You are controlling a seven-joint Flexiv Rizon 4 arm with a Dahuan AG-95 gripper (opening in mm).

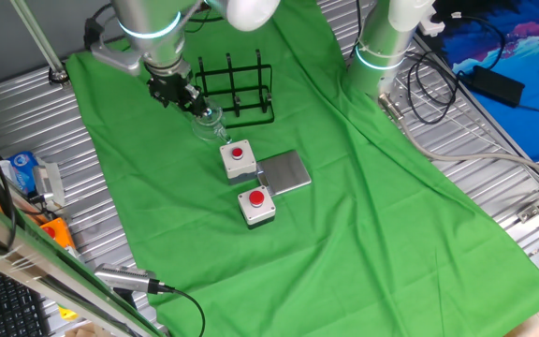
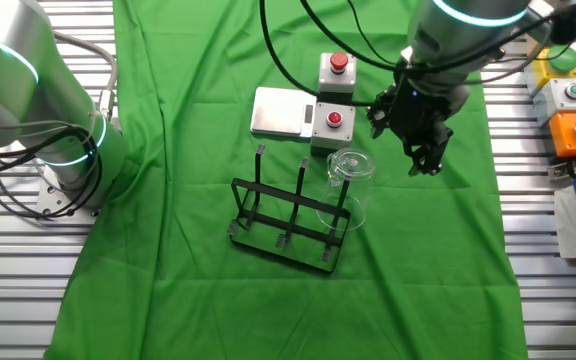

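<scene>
A clear glass mug (image 2: 360, 185) stands on the green cloth beside the black wire rack (image 2: 293, 222), its rim seeming to overlap the rack's edge in exterior view 2. My black gripper (image 2: 400, 150) hangs close to the mug, on the side away from the rack. In that view its fingers are spread apart, with nothing visible between them. From exterior view 1 the gripper (image 1: 197, 105) covers part of the mug (image 1: 209, 124), so contact between the two is hard to judge.
Two grey boxes with red buttons, a nearer one (image 1: 257, 207) and one by the mug (image 1: 239, 163), sit on the same side of a flat silver scale (image 1: 285, 172). Much of the cloth (image 1: 372, 243) is bare.
</scene>
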